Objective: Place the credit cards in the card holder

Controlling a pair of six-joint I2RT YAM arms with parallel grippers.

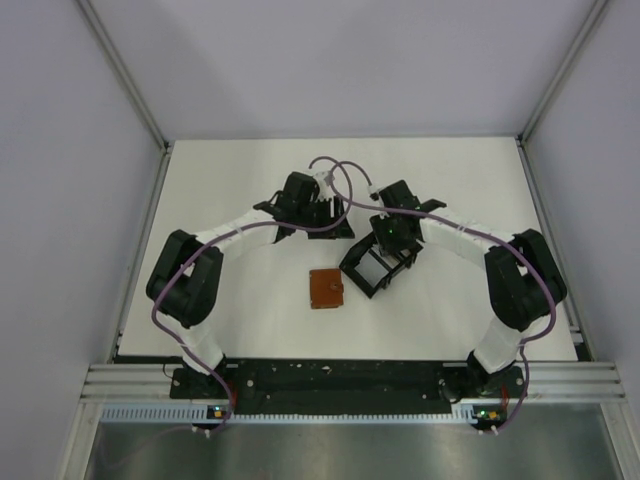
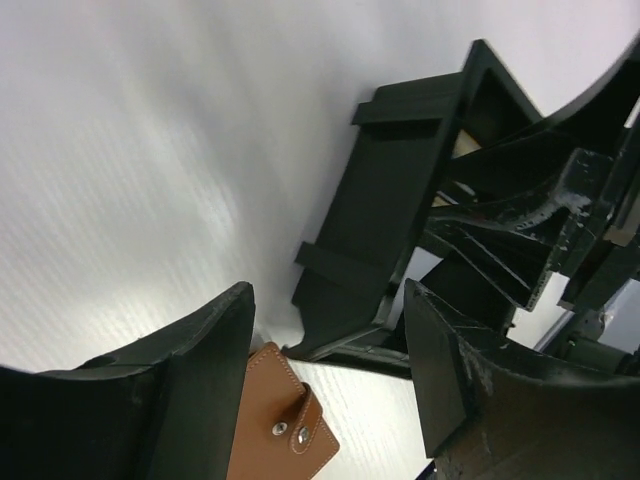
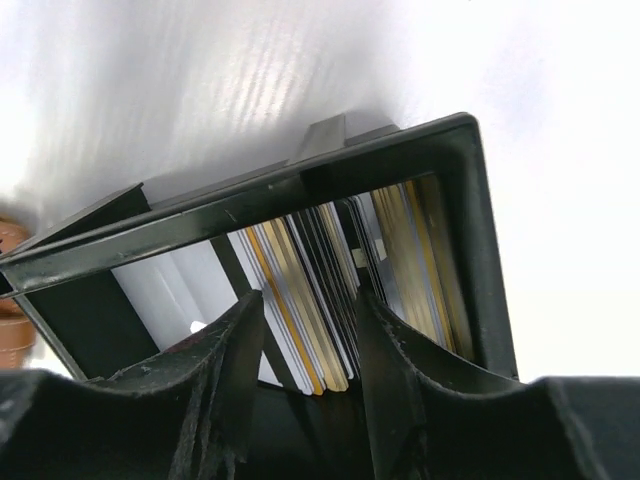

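A black slotted box (image 1: pixel 368 270) sits on the table, packed with upright cards (image 3: pixel 290 290) in white, tan and black. My right gripper is down at those cards, fingers apart, cards showing between them; whether it grips any is unclear. My left gripper hangs just left of the box, open, with nothing seen held. The brown leather card holder (image 1: pixel 326 289) with a snap strap lies left of and below the box; in the left wrist view it (image 2: pixel 275 420) shows under the left gripper.
The white table is clear on the left and along the near edge. Both arms come in from the sides and are close together over the box at the back middle.
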